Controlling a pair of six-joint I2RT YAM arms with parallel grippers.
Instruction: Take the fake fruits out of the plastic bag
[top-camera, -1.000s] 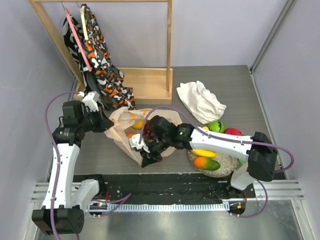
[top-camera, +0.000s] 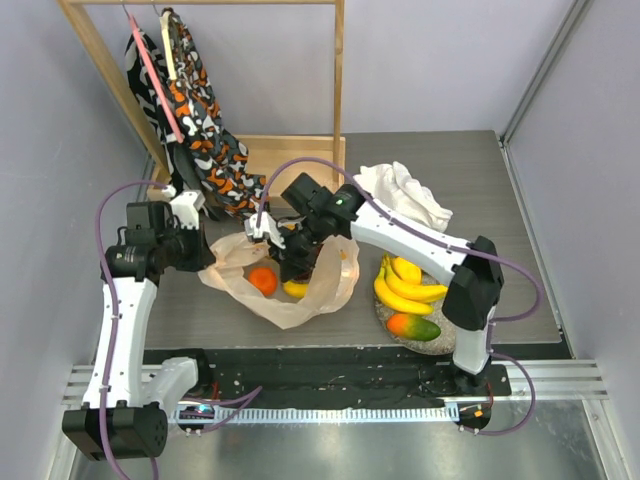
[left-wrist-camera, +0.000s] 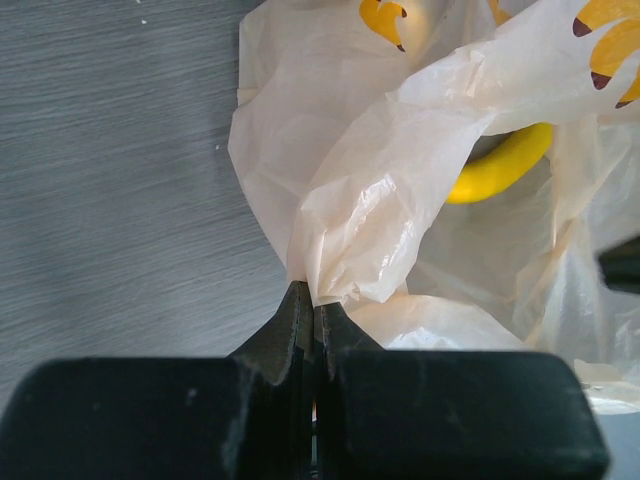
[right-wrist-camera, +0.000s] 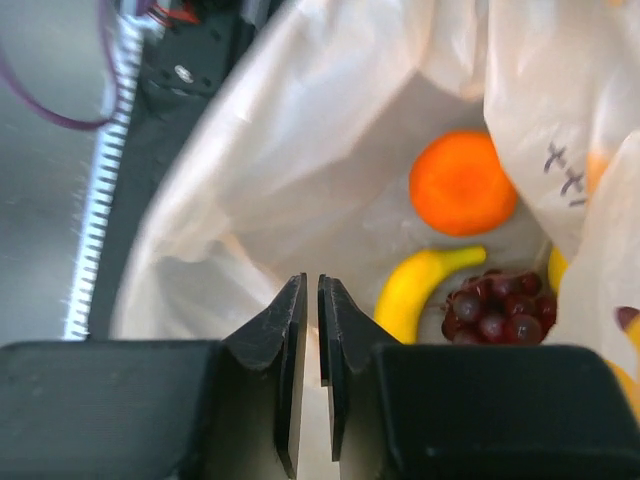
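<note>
The whitish plastic bag (top-camera: 285, 312) lies spread open at mid-table. My left gripper (top-camera: 207, 258) is shut on its left edge; the film bunches at the fingertips in the left wrist view. Over the bag's opening, my right gripper (top-camera: 292, 275) points down, its fingers almost together with nothing visible between them. Inside the bag are an orange (right-wrist-camera: 462, 183), a yellow banana-like fruit (right-wrist-camera: 410, 295) and dark red grapes (right-wrist-camera: 500, 308). In the top view the right arm hides part of the bag's contents.
On the right, a plate (top-camera: 440, 342) carries bananas (top-camera: 405, 295) and a red-green mango (top-camera: 413, 327). A white cloth (top-camera: 405, 195) lies crumpled behind it. A wooden rack (top-camera: 339, 90) with hanging clothes stands at the back left.
My right gripper has moved from the bag's front edge up and back over its opening. The front of the bag now lies wider open, showing more of the orange. The left arm has shifted slightly.
</note>
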